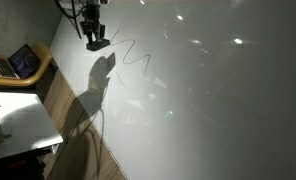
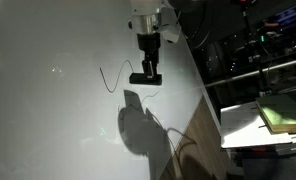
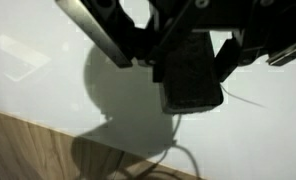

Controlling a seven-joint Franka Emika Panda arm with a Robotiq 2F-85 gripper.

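A dark block that looks like a whiteboard eraser (image 3: 192, 92) is clamped in my gripper, a finger on either side of it. In exterior view 1 the gripper (image 1: 93, 37) and block are at the top left, near squiggly dark lines (image 1: 146, 62) drawn on the white board (image 1: 208, 100). Exterior view 2 has the block (image 2: 145, 79) just beside a squiggle (image 2: 115, 80), its shadow falling below. Whether the block touches the board cannot be told. Part of the marks is hidden behind the arm.
A small white table (image 1: 26, 122) stands at the lower left in exterior view 1, with a laptop (image 1: 24, 62) on a chair beyond it. A wooden strip (image 3: 48, 137) borders the board. Most of the board is free of objects.
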